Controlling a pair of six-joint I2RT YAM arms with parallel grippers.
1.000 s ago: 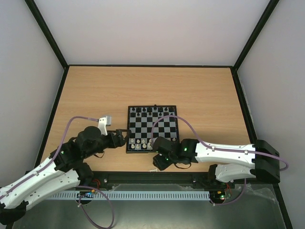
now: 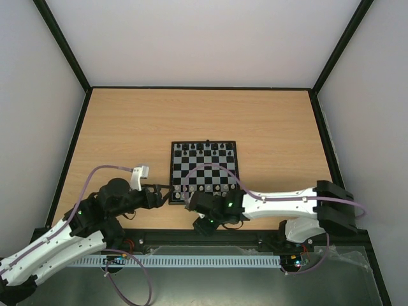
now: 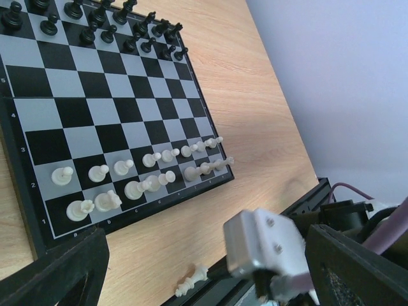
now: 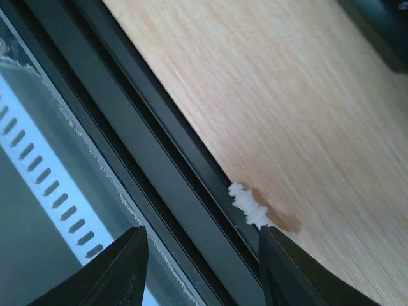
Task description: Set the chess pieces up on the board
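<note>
The chessboard (image 2: 197,169) lies mid-table, black pieces (image 3: 89,25) on its far rows and white pieces (image 3: 137,185) on its near rows. Off the board, a white chess piece (image 4: 252,207) lies on its side against the dark frame edge; in the top view the right arm hides it. My right gripper stands open above that edge, its right finger (image 4: 299,274) overlapping the piece's end in view, nothing held. At the board's left near side is my left gripper (image 2: 171,191), fingers apart and empty in its wrist view.
A dark frame rail (image 4: 153,140) borders the table's near edge, with a slotted white strip (image 2: 191,261) beyond it. The right arm's white camera block (image 3: 264,242) is close to the left gripper. The table's far half (image 2: 197,115) is otherwise bare.
The right arm has shifted left along the near edge, now covering the lying piece in the top view. My left gripper moved slightly toward the table's near edge.
</note>
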